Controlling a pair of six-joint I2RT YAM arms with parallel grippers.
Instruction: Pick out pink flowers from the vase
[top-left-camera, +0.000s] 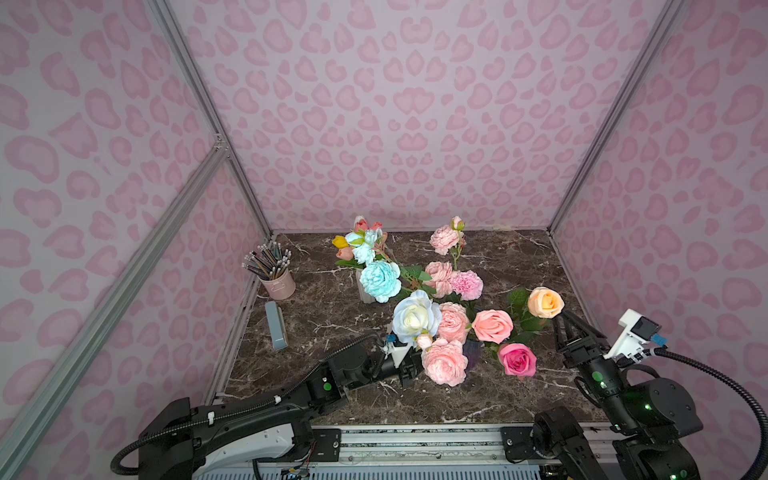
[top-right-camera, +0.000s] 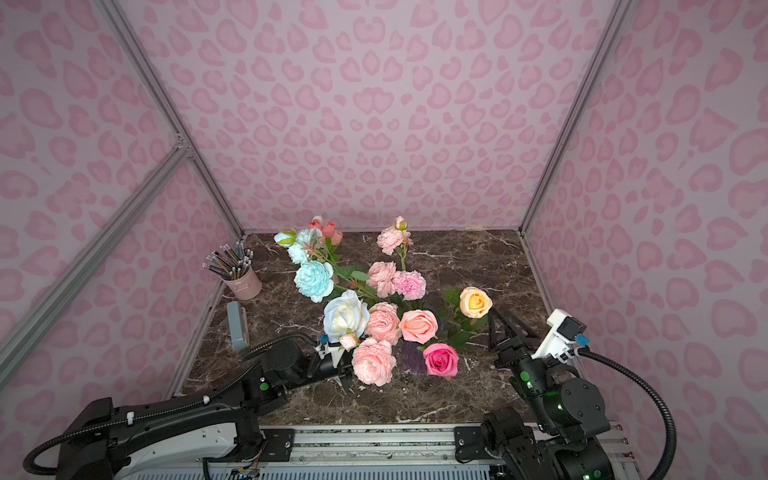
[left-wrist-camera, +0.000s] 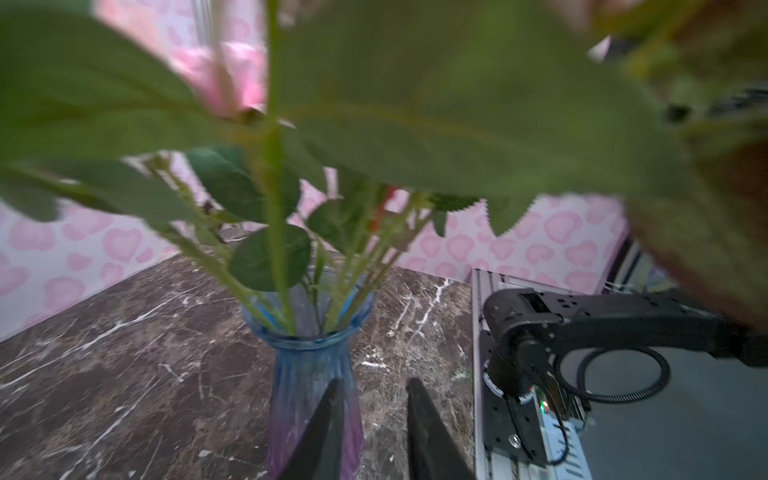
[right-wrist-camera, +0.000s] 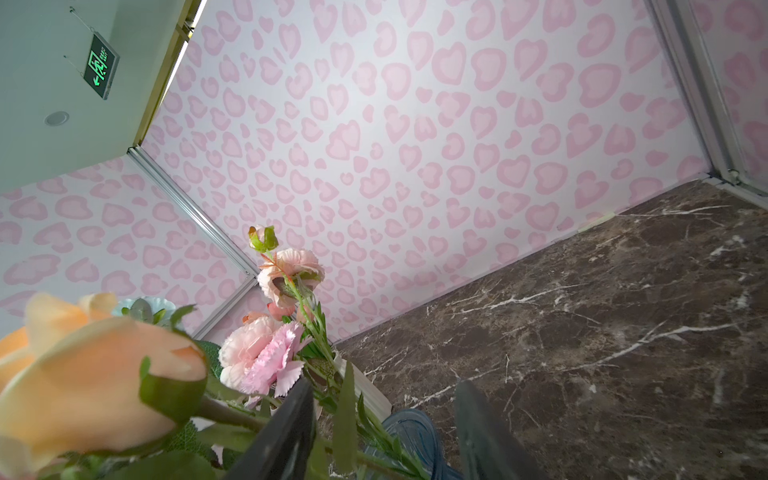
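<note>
A blue-purple glass vase (left-wrist-camera: 312, 376) holds stems and leaves; above it are pink roses (top-left-camera: 494, 324), a hot pink rose (top-left-camera: 517, 360), a white rose (top-left-camera: 415, 316) and a yellow rose (top-left-camera: 545, 301). Other pink blooms (top-right-camera: 390, 238) stand at the back. My left gripper is low beside the bouquet, its fingers parted and facing the vase, with nothing held that I can see. My right gripper is at the yellow rose's side, fingers apart, with leaves and stems beyond them.
A second, pale vase (top-left-camera: 365, 292) with cyan flowers (top-left-camera: 380, 277) stands behind. A pencil cup (top-left-camera: 279, 284) and a grey-blue oblong object (top-left-camera: 275, 326) are at the left. The back right tabletop is clear.
</note>
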